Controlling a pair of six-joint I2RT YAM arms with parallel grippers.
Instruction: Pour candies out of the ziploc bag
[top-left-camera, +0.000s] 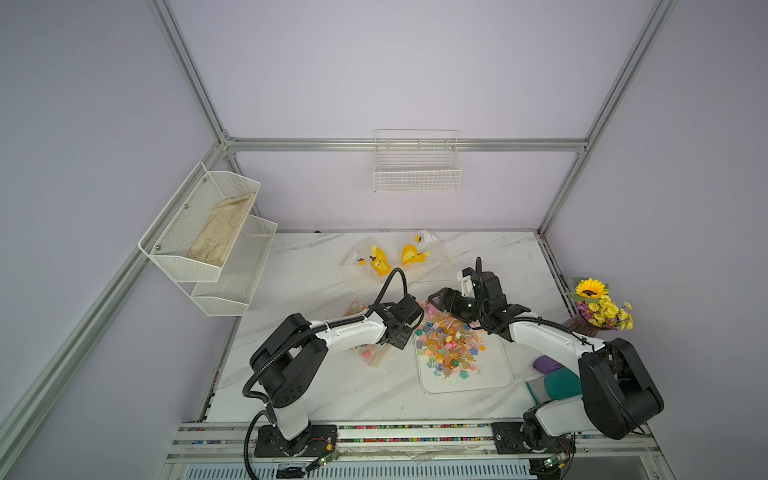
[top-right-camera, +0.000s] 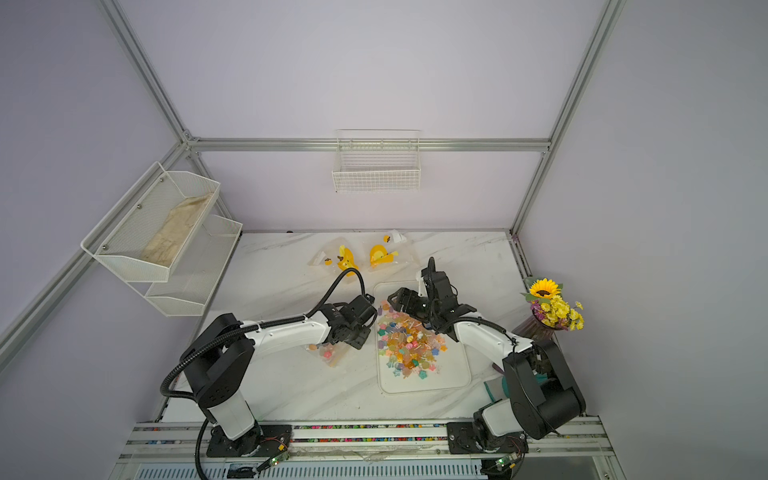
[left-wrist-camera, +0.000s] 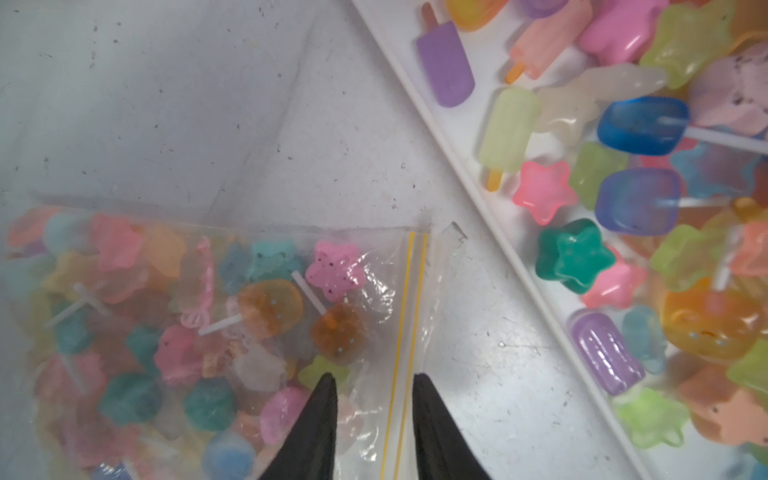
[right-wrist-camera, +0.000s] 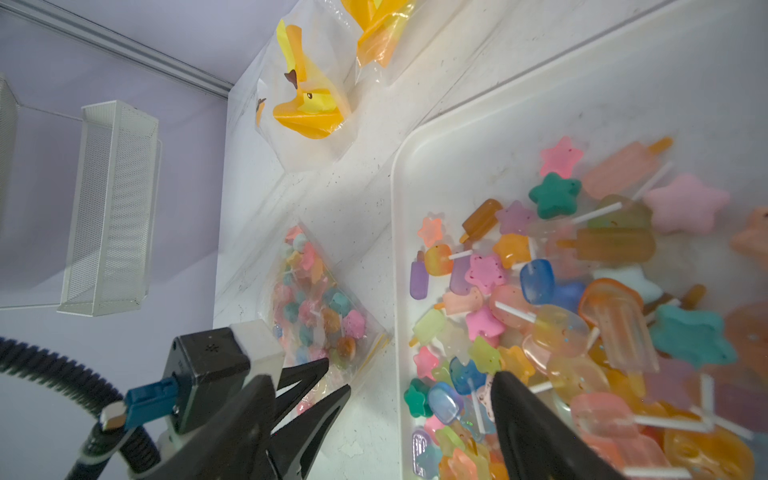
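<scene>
A clear ziploc bag (left-wrist-camera: 200, 344) full of colourful candies lies flat on the marble table, its yellow zip seal (left-wrist-camera: 404, 328) toward the tray. My left gripper hangs low over the seal end, fingers apart, bag film visible between them. The white tray (right-wrist-camera: 664, 72) beside the bag holds a heap of loose candies (right-wrist-camera: 560, 336). My right gripper (top-right-camera: 397, 298) is over the tray's back-left part; in the right wrist view its dark fingers are wide apart and blurred.
Two bags with yellow items (top-left-camera: 379, 260) lie at the back. A flower basket (top-left-camera: 582, 322) stands at the right edge, near purple and teal objects. Wire baskets (top-left-camera: 416, 180) hang on the walls. The table's left part is mostly clear.
</scene>
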